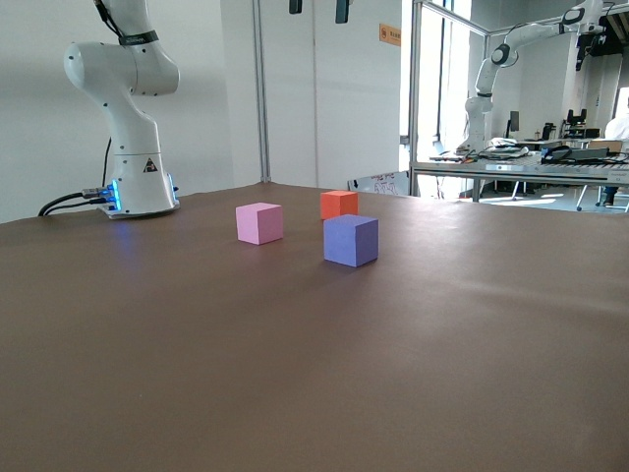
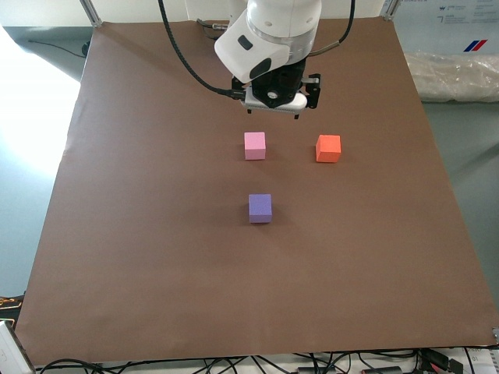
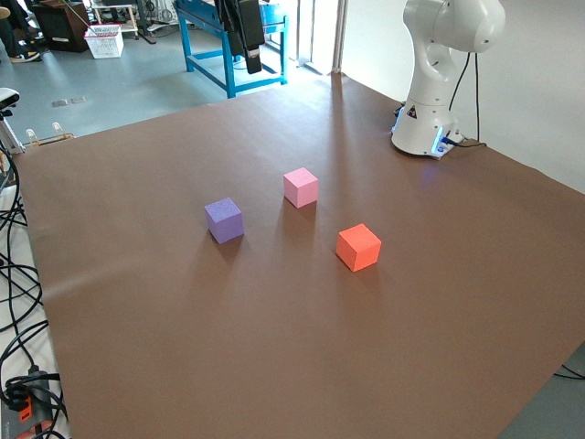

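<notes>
Three cubes rest apart on the brown table: a pink cube (image 2: 255, 146) (image 1: 259, 224) (image 3: 301, 187), an orange cube (image 2: 328, 149) (image 1: 338, 205) (image 3: 357, 247) and a purple cube (image 2: 260, 208) (image 1: 350, 240) (image 3: 224, 219). In the left view the pink one is behind the purple one, with the orange one to its right. My gripper (image 2: 273, 115) (image 1: 318, 8) hangs above the table, behind the cubes in the left view. In the top view its two dark fingertips stand apart with nothing between them, so it is open.
The table (image 2: 257, 288) is clear around the cubes. The arm's white base (image 1: 142, 192) stands at its back edge. Cables and power strips (image 3: 27, 412) run along another edge, outside the tabletop.
</notes>
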